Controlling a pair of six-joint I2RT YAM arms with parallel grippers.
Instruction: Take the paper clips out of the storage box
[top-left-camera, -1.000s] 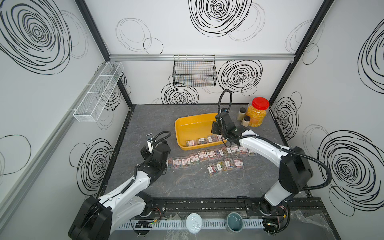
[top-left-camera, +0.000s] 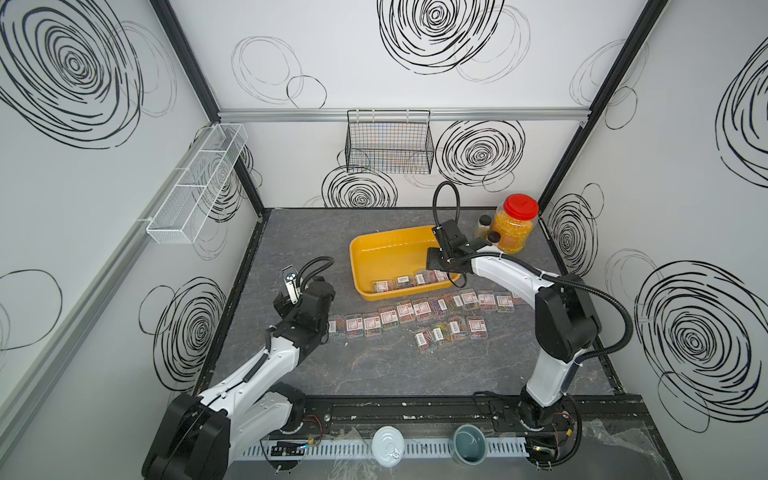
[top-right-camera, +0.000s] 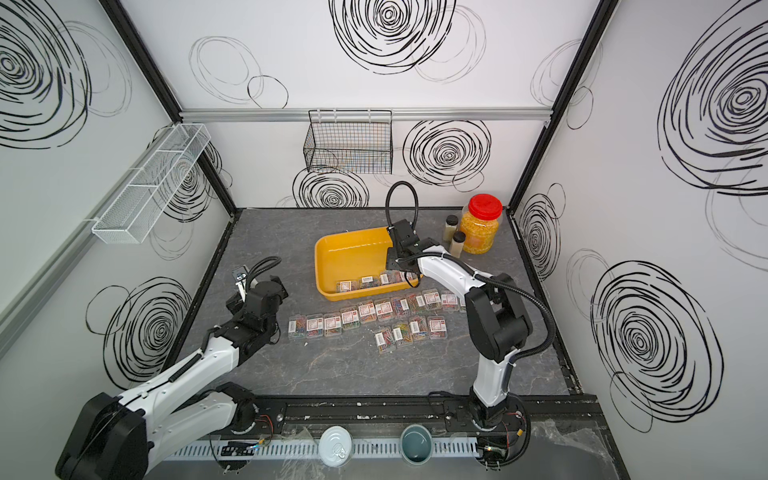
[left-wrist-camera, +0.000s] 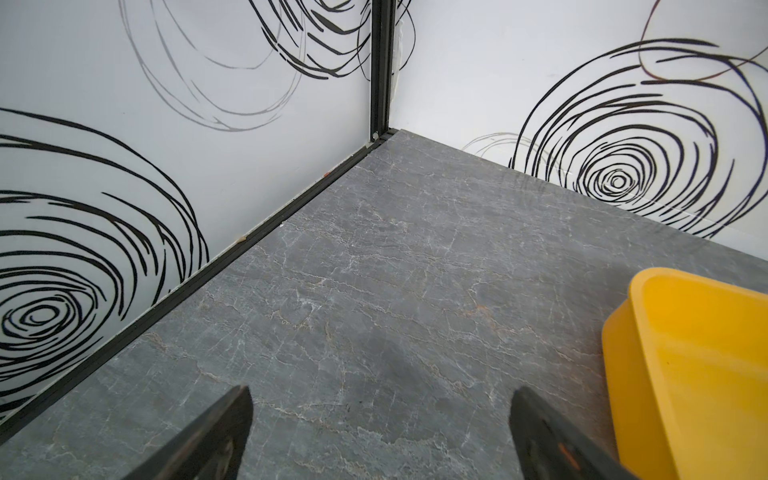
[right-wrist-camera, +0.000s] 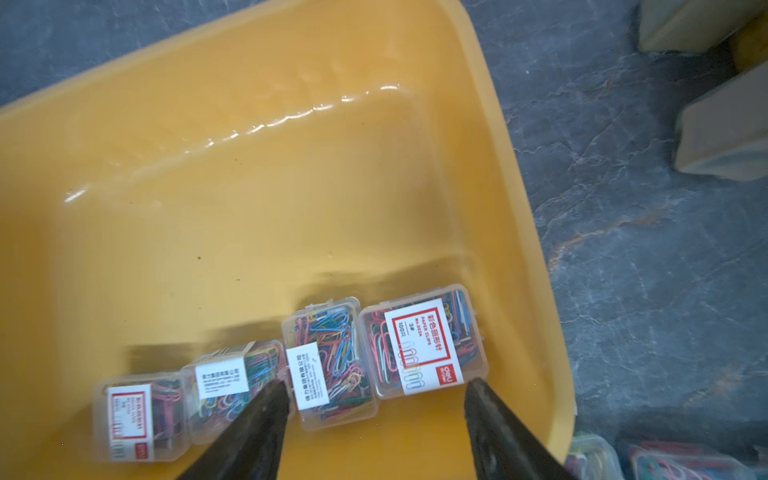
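Note:
The yellow storage box (top-left-camera: 366, 260) lies on the grey table with several clear packs of coloured paper clips along its near side. In the right wrist view, a flat pack (right-wrist-camera: 422, 342) with a red-framed label is at the right end of that row, against another pack (right-wrist-camera: 329, 364). My right gripper hangs over the box, its fingers spread apart with nothing held between them; these packs show beyond the fingertips. My left gripper stands open over bare table left of the box (left-wrist-camera: 628, 344), holding nothing.
More clip packs (top-left-camera: 389, 317) lie in rows in front of the box. A red-lidded jar (top-left-camera: 514, 224) and two small bottles (top-left-camera: 483, 226) stand right of it. The table's left side (top-left-camera: 297, 232) is clear.
The right arm has shifted over the box's right end. My left arm has pulled back a little to the left. The packs appear unmoved.

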